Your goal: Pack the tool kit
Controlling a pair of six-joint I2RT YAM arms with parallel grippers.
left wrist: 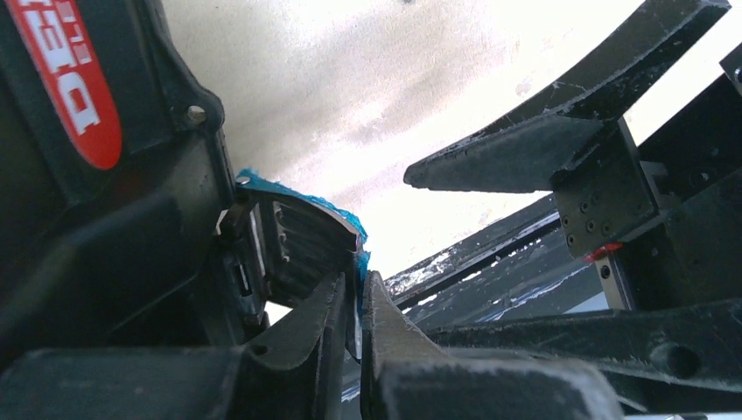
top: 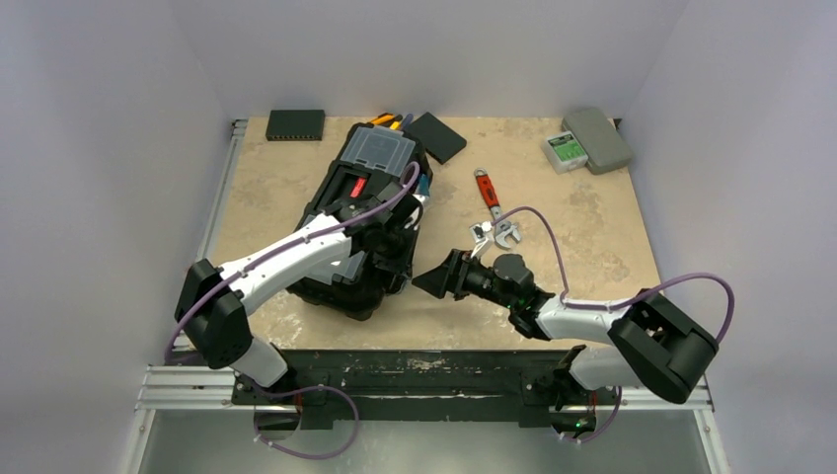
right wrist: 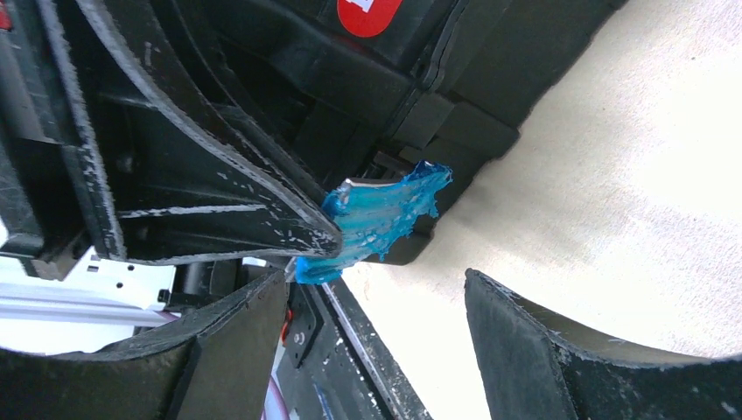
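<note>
The black tool box [top: 341, 286] lies closed at an angle on the table's left half, with clear lids on top. My left gripper is shut on the edge of its blue-faced latch [left wrist: 302, 201] at the front right side. The latch stands out from the box wall, its blue face turned outward in the right wrist view [right wrist: 385, 214]. My right gripper [top: 426, 283] is just right of the latch, low over the table. A gap shows between its fingers, with nothing held. The left arm covers much of the box from above.
A red-handled adjustable wrench [top: 490, 197] lies to the right of the box. At the back right are a grey case [top: 598, 140] and a small green-and-clear box [top: 565, 151]. A dark flat box [top: 436, 137] lies behind the tool box. The middle of the table's right side is clear.
</note>
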